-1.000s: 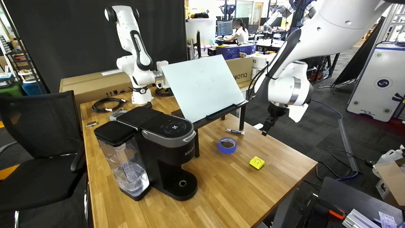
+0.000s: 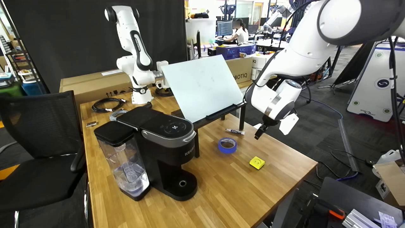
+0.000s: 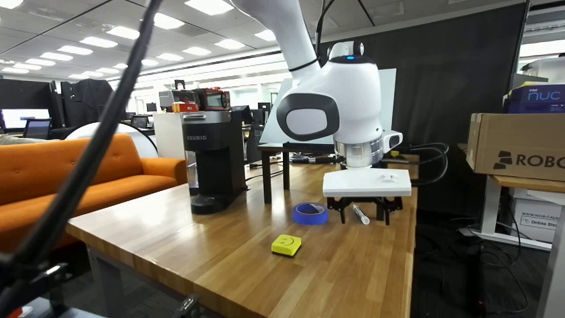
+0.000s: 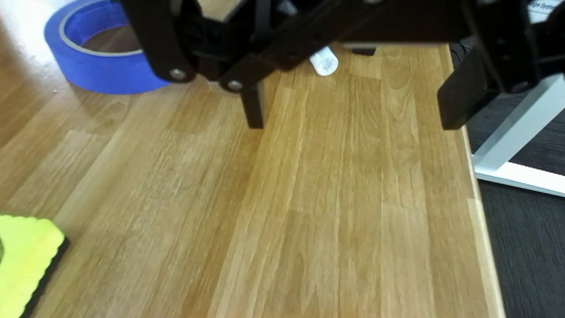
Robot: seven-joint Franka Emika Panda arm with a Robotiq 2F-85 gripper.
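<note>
My gripper hangs over the right side of the table, open, with only air between its fingers. In the wrist view its two fingertips are wide apart above bare wood. A marker lies on the table near the whiteboard stand; its white end peeks out beyond the gripper in the wrist view. To the side sits a blue tape roll, lying flat. A yellow eraser with a smiley face rests closer to the front of the table. The whiteboard leans on a black stand.
A black Keurig coffee maker with a clear water tank stands left of the stand. A second white arm is at the back. The table's edge runs close by my gripper. Wood in front of the eraser is clear.
In exterior view 1 my gripper has shifted slightly left, and the arm and wrist have changed their tilt. The marker, tape, eraser and whiteboard have stayed in place.
</note>
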